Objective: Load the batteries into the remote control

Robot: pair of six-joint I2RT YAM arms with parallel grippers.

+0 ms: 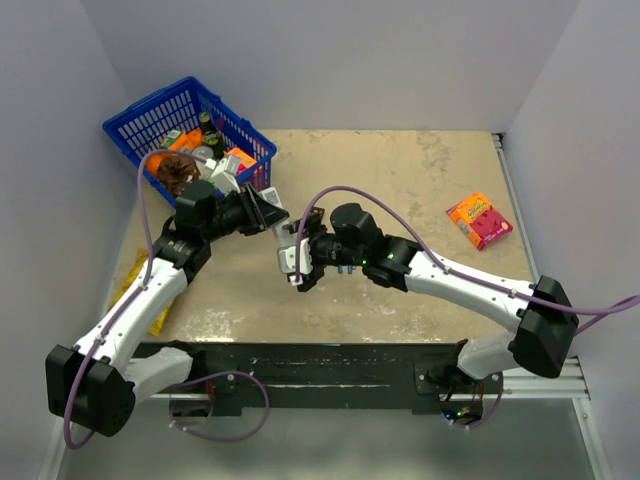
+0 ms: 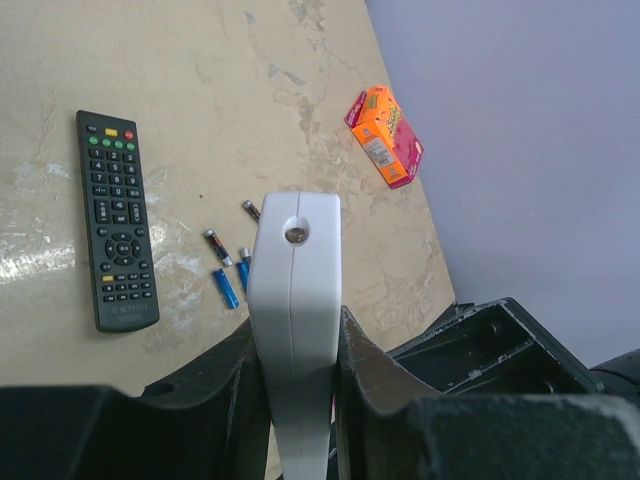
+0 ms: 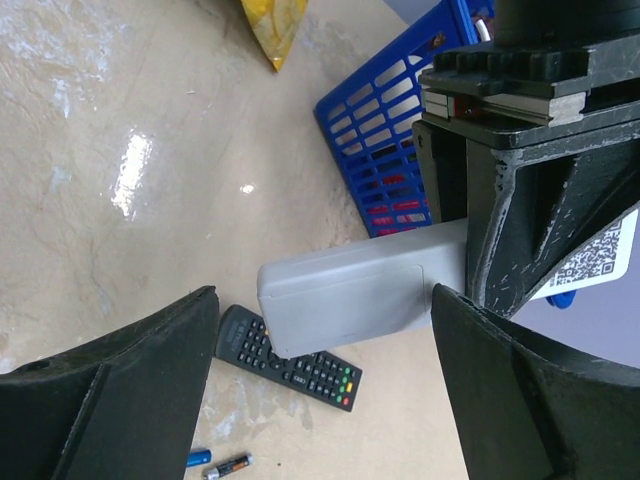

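A white oblong object (image 2: 298, 260) is held up between both arms, my left gripper (image 1: 258, 213) shut on it. My right gripper (image 1: 298, 258) is at its other end, fingers (image 3: 120, 400) either side of that end; whether they touch it is unclear. Below, on the table, lie a black remote control (image 2: 117, 225) and several batteries (image 2: 225, 287), some blue, some dark. In the right wrist view the remote is partly hidden behind the white object.
A blue basket (image 1: 130, 130) full of goods stands at the back left. A yellow packet (image 1: 160, 315) lies at the left edge, an orange-pink box (image 1: 478, 218) at the right. The table (image 1: 400, 160) is clear at the back centre.
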